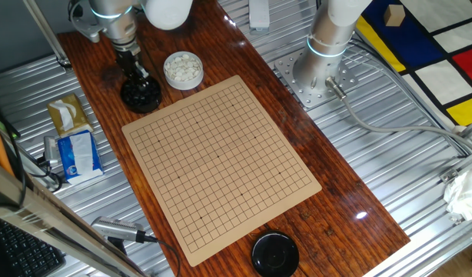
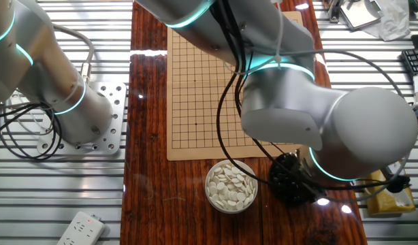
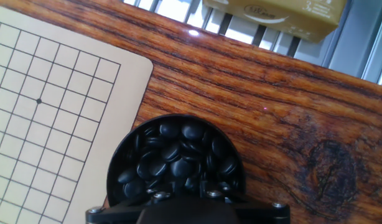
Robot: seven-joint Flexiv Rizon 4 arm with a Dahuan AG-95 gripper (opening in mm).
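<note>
Over the round black bowl (image 3: 116, 180) my gripper points down, its fingertips at or just above the heap of black stones (image 3: 170, 129). Its fingers are dark against the dark stones, so whether they are apart or hold a stone cannot be made out. In exterior view 1 the same gripper (image 1: 141, 83) reaches into the bowl at the table's upper left. A tan grid board (image 1: 221, 165) lies bare beside it, with no stones on its lines. The white bowl of white stones (image 2: 231, 186) stands close by, untouched.
A black round dish or lid (image 1: 274, 255) rests by the board's near corner. Yellow (image 1: 69, 115) and blue (image 1: 80, 156) tissue packs lie off the wooden table (image 1: 336, 208) to the left. The arm's base plate (image 1: 317, 77) is beyond the opposite edge.
</note>
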